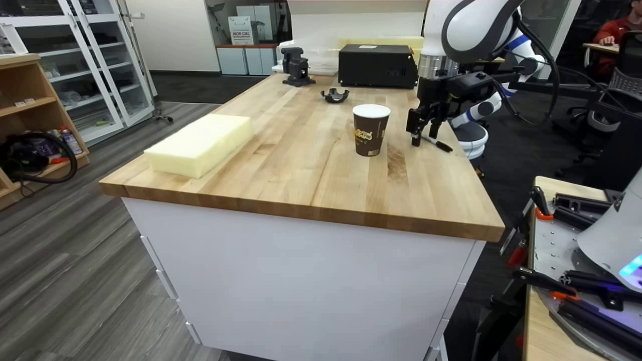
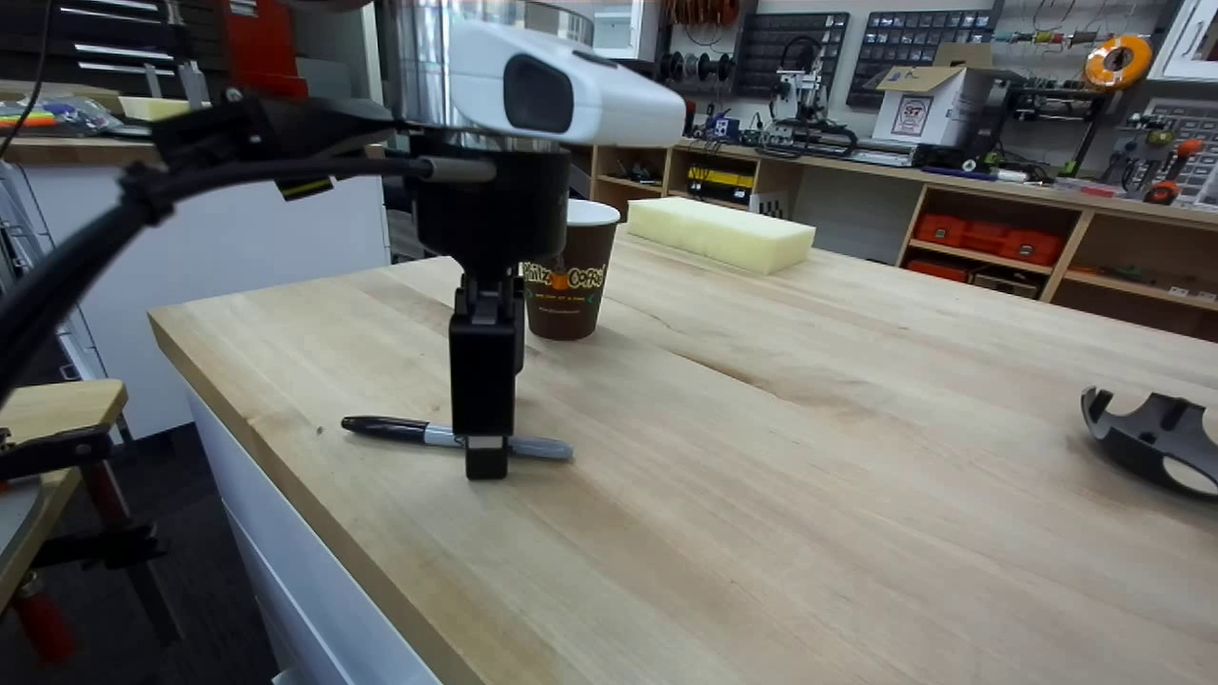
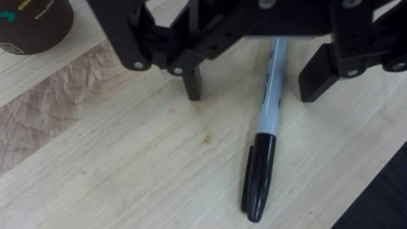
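Note:
A marker (image 3: 270,103) with a grey barrel and a black cap lies flat on the wooden table (image 3: 126,160). In the wrist view my gripper has one finger on each side of the barrel, with bare wood between them and the marker; the gap is wider on the left. The fingers stand part open and hold nothing. In the second exterior view, the gripper (image 2: 487,462) is low at the tabletop and hides the middle of the marker (image 2: 394,430). A brown paper cup (image 1: 368,133) with a white rim stands upright beside the gripper.
A pale yellow foam block (image 1: 201,144) lies near the table's left edge. Farther back are a curved black part (image 1: 334,95), a black device (image 1: 297,67) and a black box (image 1: 377,66). The table between foam and cup is clear. The table edge runs close to the marker.

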